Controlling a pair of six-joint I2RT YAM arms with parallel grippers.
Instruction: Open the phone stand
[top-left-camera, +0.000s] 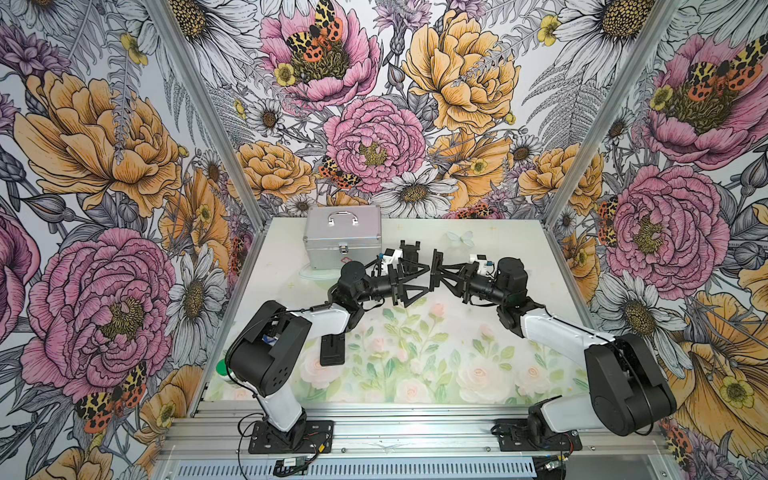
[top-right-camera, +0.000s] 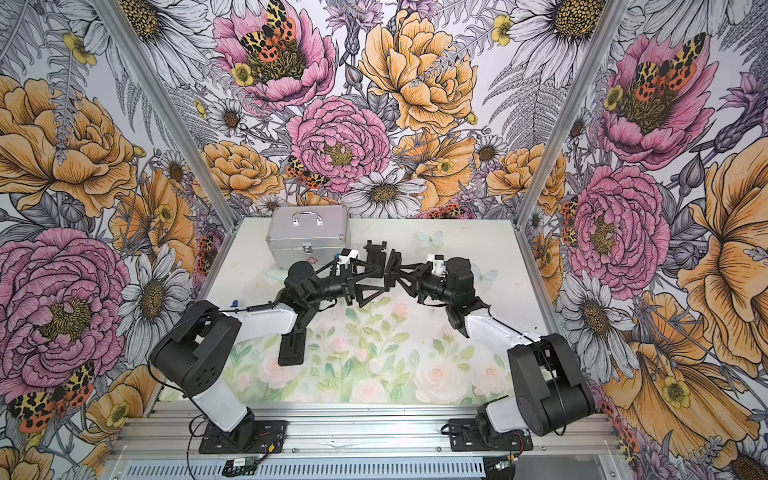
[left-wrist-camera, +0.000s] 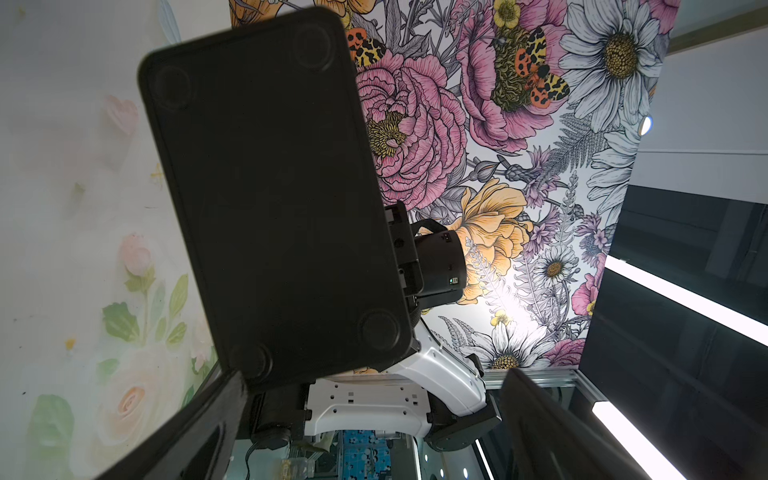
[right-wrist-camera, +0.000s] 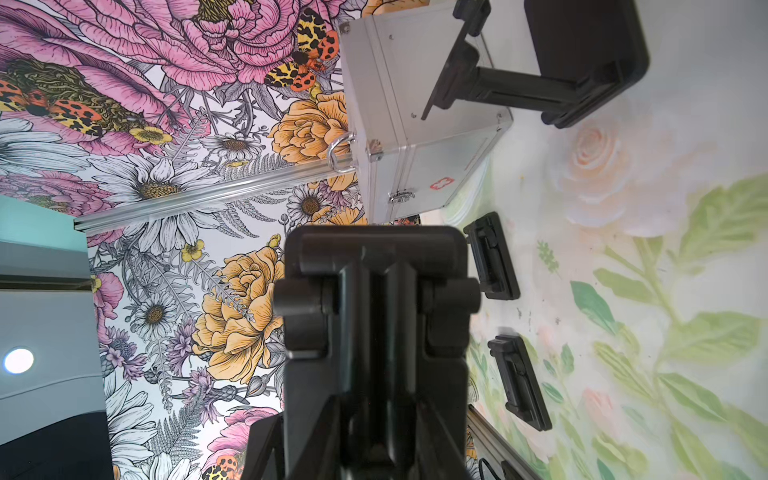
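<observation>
A folded black phone stand (top-left-camera: 436, 270) is held upright in my right gripper (top-left-camera: 445, 280), which is shut on it. Its flat plate (left-wrist-camera: 272, 192) fills much of the left wrist view, with round pads near the corners. The hinged side of this stand (right-wrist-camera: 376, 304) faces the right wrist camera. My left gripper (top-left-camera: 427, 281) is open, pointing right at the stand from close by. In the left wrist view its blurred fingers (left-wrist-camera: 188, 436) are spread apart below the plate, with nothing gripped between them. Whether they touch the plate, I cannot tell.
Another black stand (top-left-camera: 409, 252), unfolded, stands just behind my left gripper. Two folded stands (right-wrist-camera: 492, 254) lie on the table in the right wrist view. A silver case (top-left-camera: 344, 236) occupies the back left. The front middle and right of the table (top-left-camera: 480, 376) are clear.
</observation>
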